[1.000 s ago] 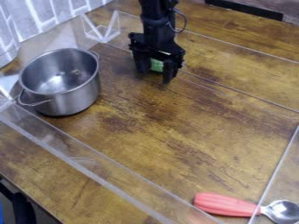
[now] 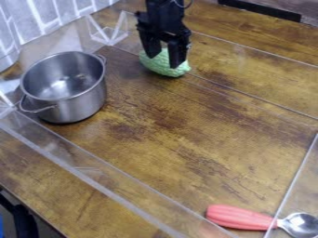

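My black gripper (image 2: 163, 48) is at the top centre, directly over a light green, textured item (image 2: 162, 65) lying on the wooden table. Its fingers point down at the item; I cannot tell whether they are open or shut, or whether they touch it.
A steel pot (image 2: 63, 86) stands at the left. A red-handled spoon (image 2: 243, 218) lies at the bottom right. Transparent barriers run along the table's sides. The middle and right of the table (image 2: 211, 139) are otherwise bare wood.
My gripper has moved up in the view, uncovering more of the green item, which shows larger below it. The pot and spoon have not moved.
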